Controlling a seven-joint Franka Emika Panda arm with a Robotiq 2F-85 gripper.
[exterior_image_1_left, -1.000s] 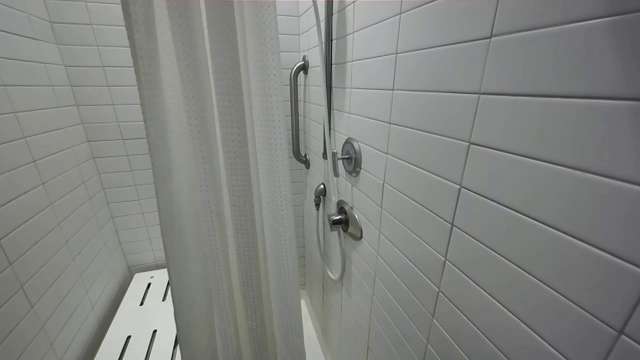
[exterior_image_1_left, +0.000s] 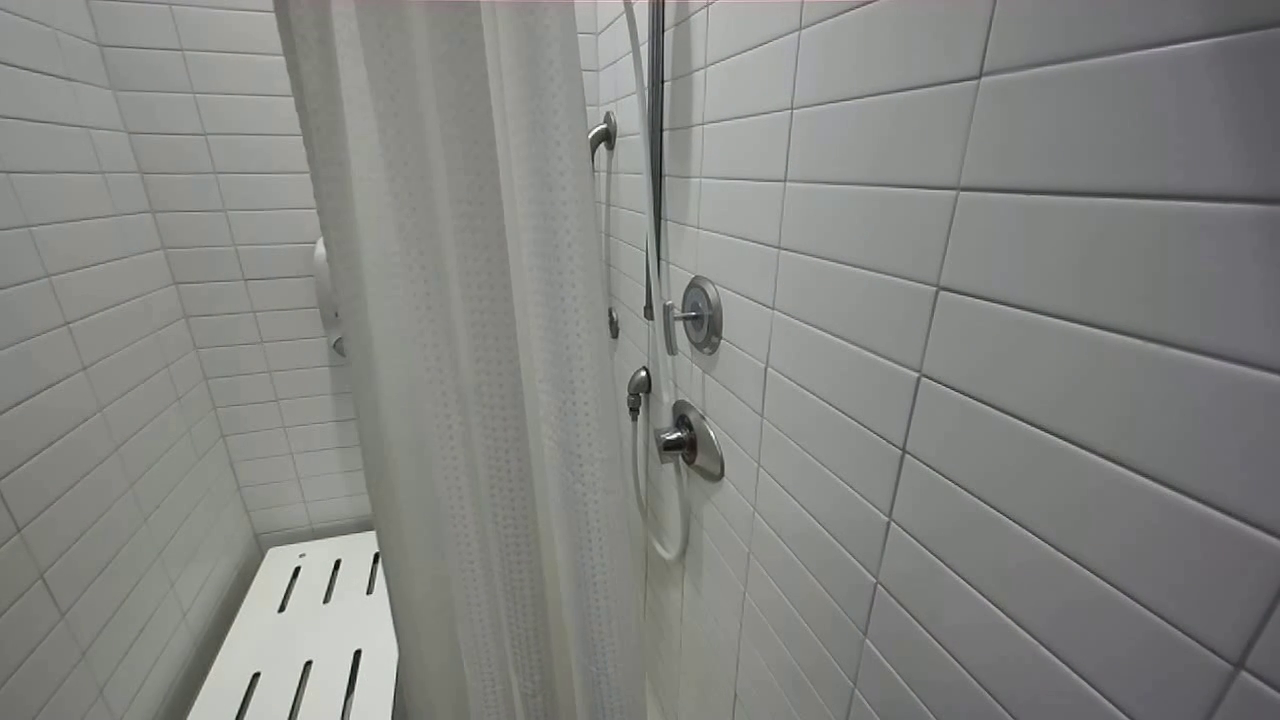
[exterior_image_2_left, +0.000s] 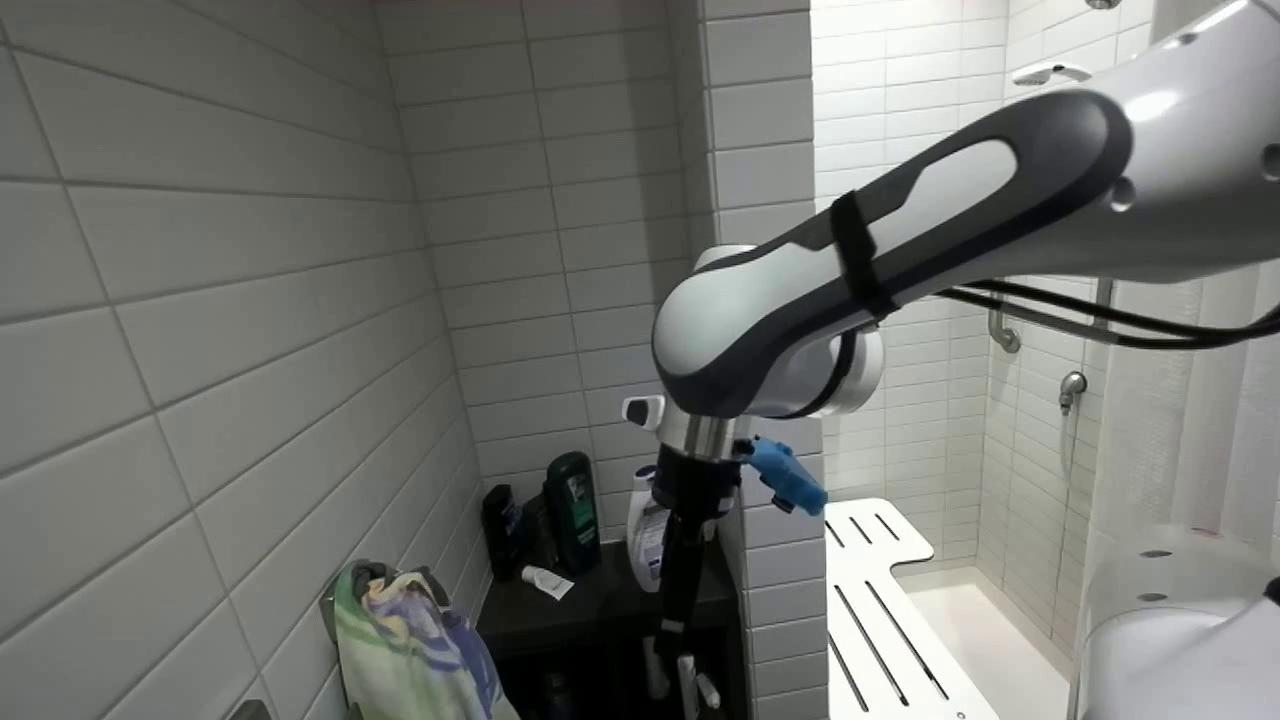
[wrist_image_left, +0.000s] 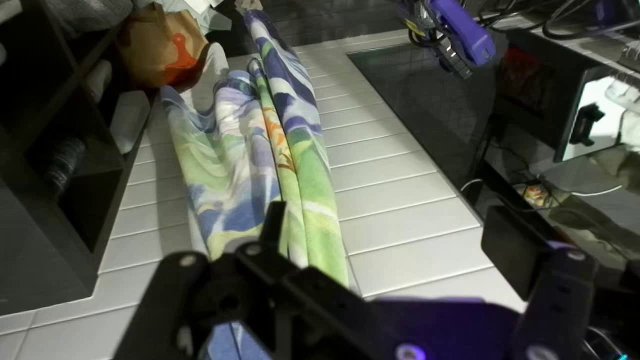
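In the wrist view my gripper stands open, its two black fingers wide apart and no object visible between them. A colourful towel (wrist_image_left: 312, 174) in green, blue and white hangs along the white tiled wall. The left finger (wrist_image_left: 274, 225) overlaps the towel in that view; I cannot tell whether they touch. From exterior view 2, my gripper (exterior_image_2_left: 684, 642) points downward in front of the dark shelf unit, to the right of the towel (exterior_image_2_left: 408, 636). The pale shower curtain (exterior_image_1_left: 480, 360) hangs in folds in exterior view 1, where a small white part of my arm appears at its left edge.
A dark shelf unit (exterior_image_2_left: 606, 588) carries bottles, including a dark green one (exterior_image_2_left: 572, 510), and a small white tube (exterior_image_2_left: 548, 582). To the right of the tiled partition (exterior_image_2_left: 780, 576) lies a slotted white bench (exterior_image_2_left: 876, 600). Shower controls (exterior_image_1_left: 699, 438) project from the tiled wall.
The curtain has shifted to the right in exterior view 1. It now hides most of the grab bar, while more of the slotted bench shows on its left.
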